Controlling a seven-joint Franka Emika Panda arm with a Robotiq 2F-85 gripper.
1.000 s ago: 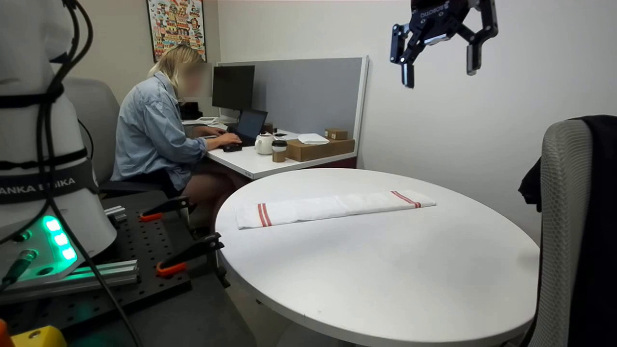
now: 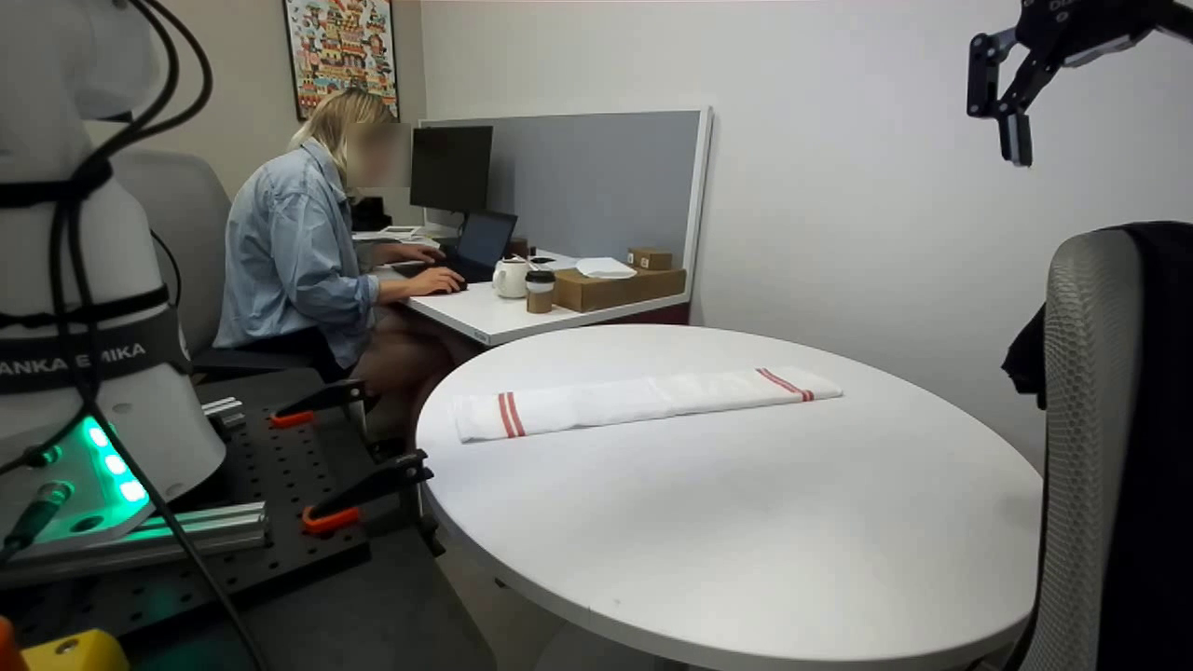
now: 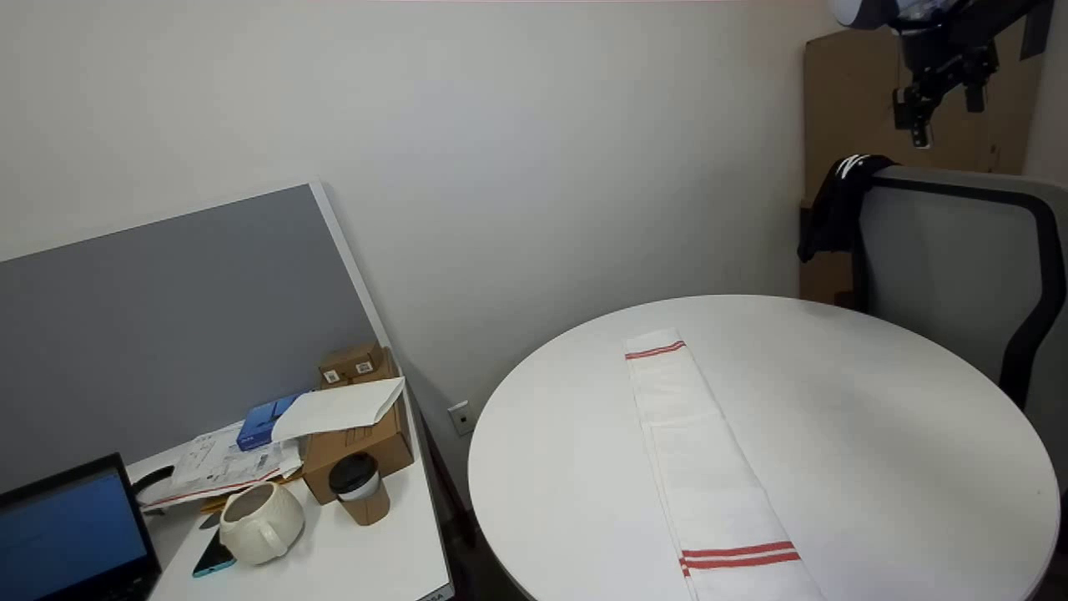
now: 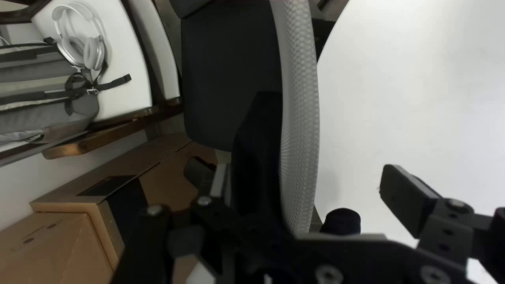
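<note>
A white towel [image 2: 649,403] with red stripes lies folded in a long narrow strip, flat on the round white table [image 2: 783,537]. Exterior view 2 shows the same towel [image 3: 701,451] running from the far side toward the near edge. High at the upper right, well clear of the towel, is my gripper [image 3: 946,120], open and empty. Only one of its fingers [image 2: 1014,136] shows in exterior view 1; the rest is cut off by the frame. In the wrist view the fingers [image 4: 407,201] stand far apart, and the towel is out of sight.
Below the gripper stands a mesh chair [image 4: 300,142] with dark cloth over its back, at the table's edge. Cardboard boxes [image 4: 61,241] are behind it. A person [image 2: 302,246] sits at the desk beyond the table. The table's right half is bare.
My gripper has moved right in exterior view 1, away from above the table toward the chair, still open. The towel has stayed in place.
</note>
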